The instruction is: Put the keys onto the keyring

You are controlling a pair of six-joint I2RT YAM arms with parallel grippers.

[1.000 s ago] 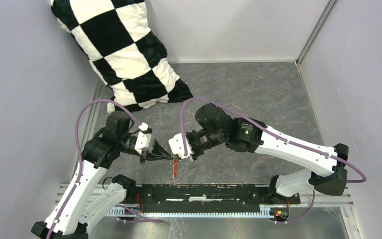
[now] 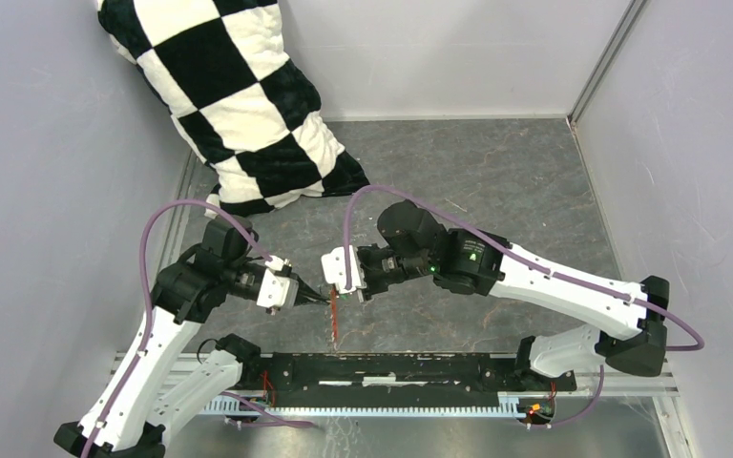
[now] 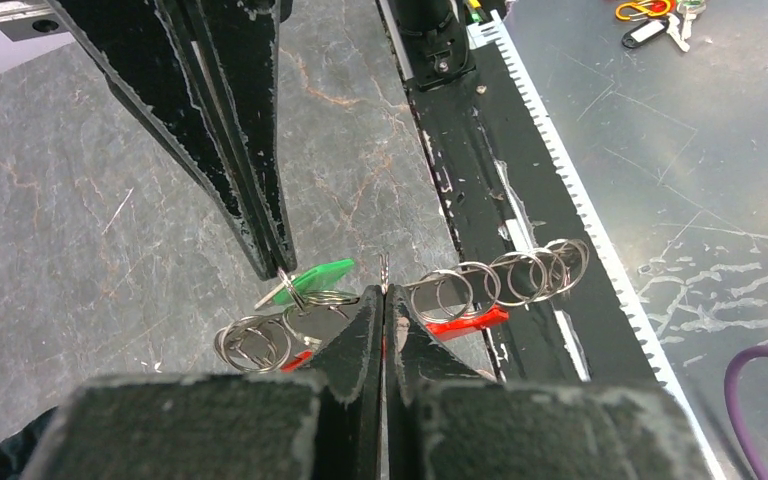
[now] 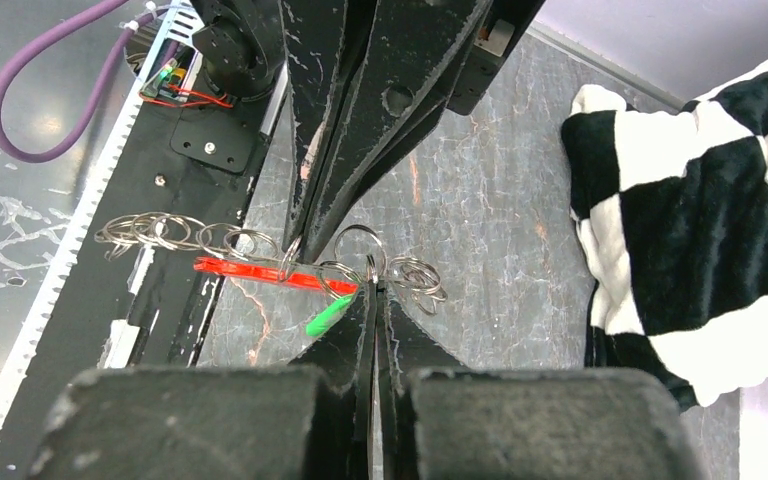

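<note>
Between my grippers hangs a chain of thin metal rings point(image 3: 565, 265) with a red flat piece point(image 3: 470, 322) and a green flat piece point(image 3: 322, 278). In the left wrist view my left gripper is shut, a small wire loop showing right at its tips. My right gripper is likewise shut at a wire ring in the right wrist view. Both sets of tips are close together, and the left fingers point(image 4: 310, 215) touch another ring there. From the top, the red piece point(image 2: 334, 320) dangles below the tips. How the rings link is hard to tell.
A checkered cushion point(image 2: 239, 105) fills the back left. Bare grey floor point(image 2: 496, 181) lies behind and right of the arms. A black rail point(image 2: 391, 370) crosses the front. Other keys point(image 3: 680, 25) with an orange clip lie beyond the rail.
The left arm has shifted and turned slightly at the wrist. The right wrist has moved a little left and up. The red piece now looks narrower from above.
</note>
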